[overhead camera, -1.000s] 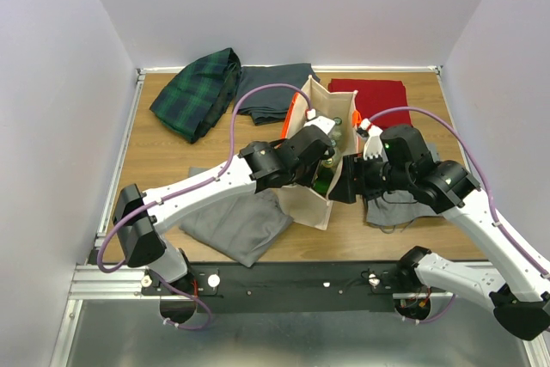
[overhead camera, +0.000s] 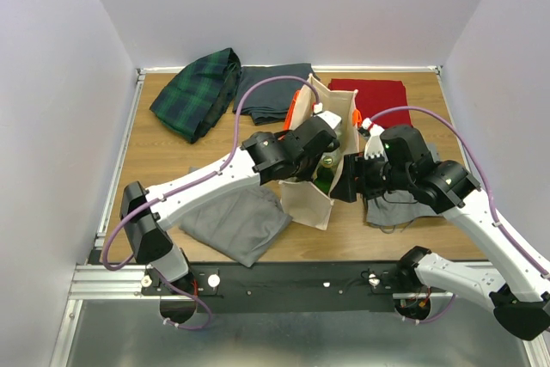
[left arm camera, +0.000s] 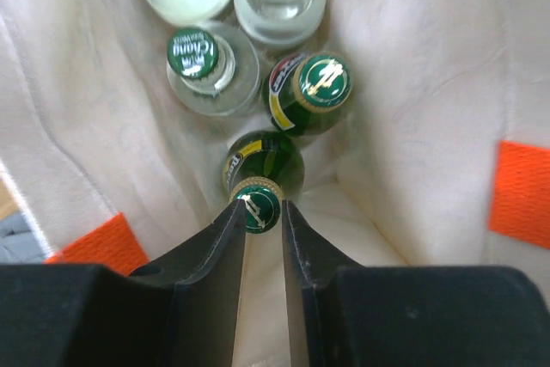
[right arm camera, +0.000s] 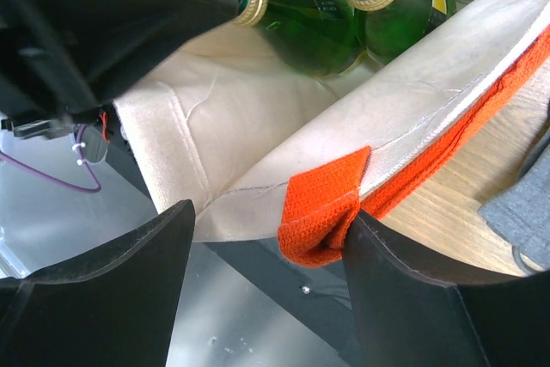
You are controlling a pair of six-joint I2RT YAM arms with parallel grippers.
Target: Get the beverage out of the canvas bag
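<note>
The cream canvas bag (overhead camera: 307, 208) stands upright and open between my arms. Inside it are green bottles; the nearest green bottle (left arm camera: 266, 161) has its green cap (left arm camera: 259, 208) at the fingertips of my left gripper. A narrow gap parts those fingers, and the cap shows in it. Beside this one sits a second green bottle (left arm camera: 311, 96), with several clear bottles (left arm camera: 215, 70) farther up. My right gripper is open at the bag's rim, the bag's edge and an orange strap (right arm camera: 322, 204) between its fingers; the strap touches one finger.
Around the bag lie folded cloths: green plaid (overhead camera: 198, 96), dark grey-blue (overhead camera: 273, 92), red (overhead camera: 378, 99) and grey ones (overhead camera: 241, 221). The bag's walls rise close on both sides of my left gripper. Bare wood (overhead camera: 155, 174) shows at the left.
My left arm has shifted slightly to the right and toward the back, over the bag. The right arm and the cloths look unmoved.
</note>
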